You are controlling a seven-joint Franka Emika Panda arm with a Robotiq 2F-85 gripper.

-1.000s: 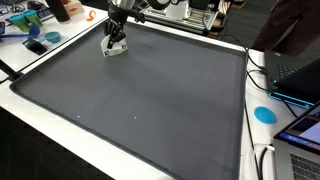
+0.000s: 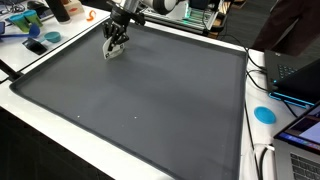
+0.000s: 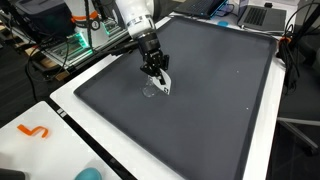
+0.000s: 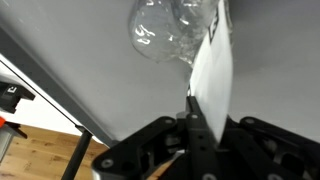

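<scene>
My gripper [image 3: 156, 70] is shut on a thin white object [image 3: 163, 84], low over the dark grey board [image 3: 215, 110]. In the wrist view the white object [image 4: 212, 75] runs up from between the dark fingers, seen nearly edge-on. A crumpled-looking clear plastic item [image 4: 165, 28] is beside it, also faintly visible as a clear shape [image 3: 151, 89] at the white object's side in exterior view 2. Whether the two are joined, I cannot tell. In exterior view 1 the gripper [image 2: 117, 36] is at the board's far left corner, with the white object [image 2: 112, 52] beneath.
The board's middle and near side are clear. Off its edges are a blue lid [image 2: 265, 115], laptops [image 2: 300, 135] on the right, an orange piece [image 3: 34, 131] and a teal round item [image 3: 88, 173]. Cluttered small items, including a blue cup [image 2: 53, 37], stand at the far left.
The white object has turned in my gripper's hold from a broader face to a narrower one towards exterior view 1. It has shifted only slightly.
</scene>
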